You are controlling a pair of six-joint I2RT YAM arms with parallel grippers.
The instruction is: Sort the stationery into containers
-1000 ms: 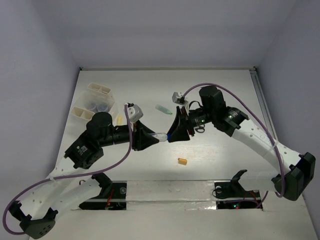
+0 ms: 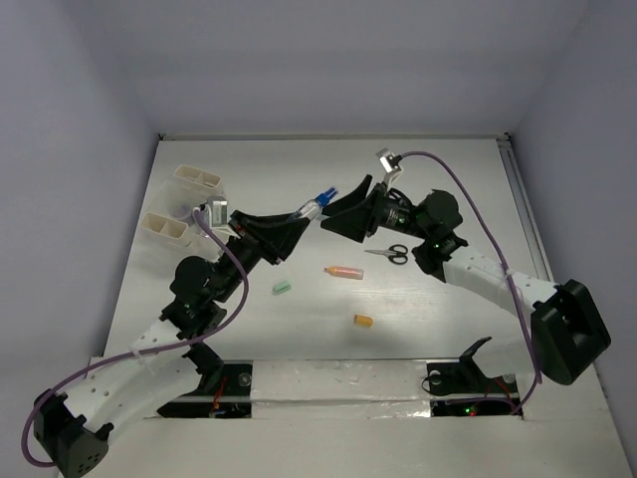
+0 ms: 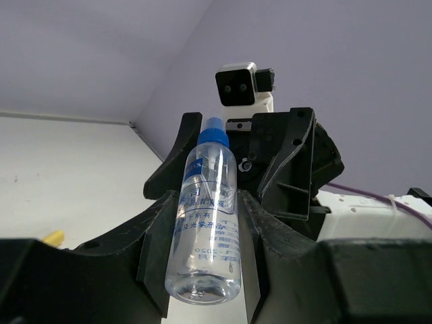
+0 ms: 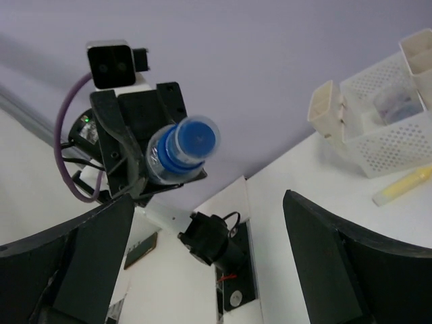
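Observation:
My left gripper (image 2: 297,221) is shut on a clear plastic bottle (image 3: 202,236) with a blue cap (image 4: 197,138), held raised above the middle of the table. My right gripper (image 2: 343,209) stands open just beside the cap, with nothing between its fingers; in the right wrist view the bottle end shows ahead of the open fingers. A white basket (image 4: 378,152) with tan side compartments sits at the table's left. On the table lie scissors (image 2: 396,254), an orange marker (image 2: 346,272), a green eraser (image 2: 282,287) and a small orange cylinder (image 2: 363,321).
A yellow stick-like item (image 4: 401,185) lies beside the basket. The white tabletop (image 2: 328,169) is clear along the back. Both arms occupy the middle, close to each other.
My left gripper and the bottle have risen from level near the middle to a tilted pose, cap up-right. The right gripper has backed from the cap and shifted toward the back.

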